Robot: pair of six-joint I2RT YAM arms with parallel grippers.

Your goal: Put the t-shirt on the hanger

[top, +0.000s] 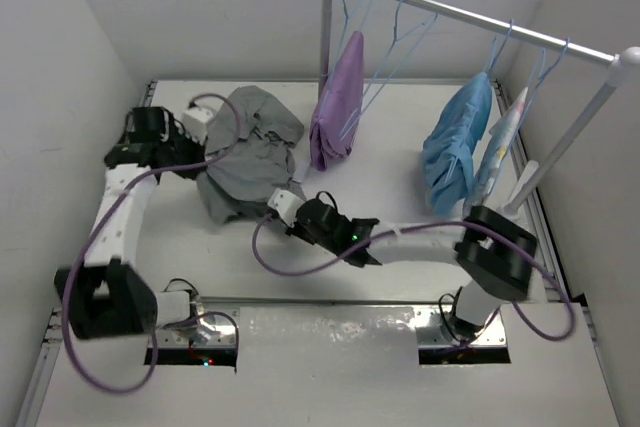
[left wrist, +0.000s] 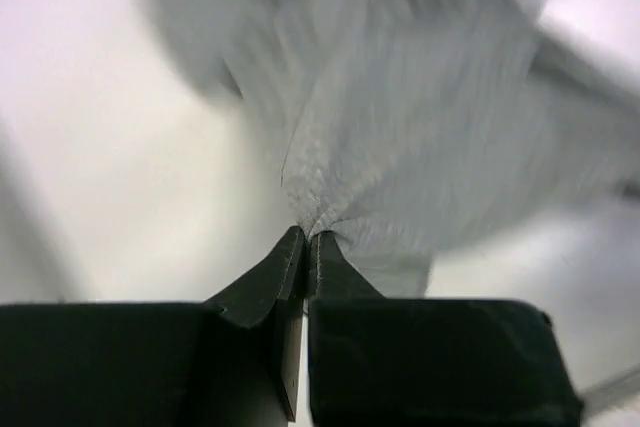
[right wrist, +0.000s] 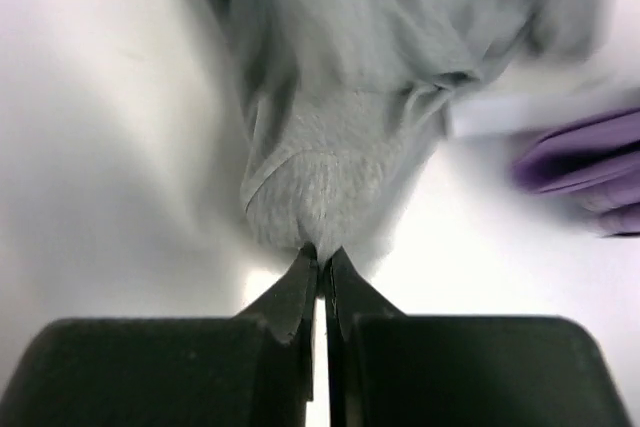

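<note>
The gray t-shirt (top: 250, 162) lies spread and creased on the left of the white table. In the left wrist view my left gripper is shut on a bunched edge of the cloth. My right gripper pinches another part of the shirt's near edge, and the fabric fans out from its tips. Between the two grippers the cloth looks drawn wide in the top view. An empty blue hanger (top: 396, 32) hangs from the rail, right of the purple garment.
Above the table's right side runs a white rail (top: 480, 19). From it hang a folded purple garment (top: 340, 107), a blue garment (top: 458, 142) and a patterned white one (top: 498, 152). Clear table lies between the purple and blue garments.
</note>
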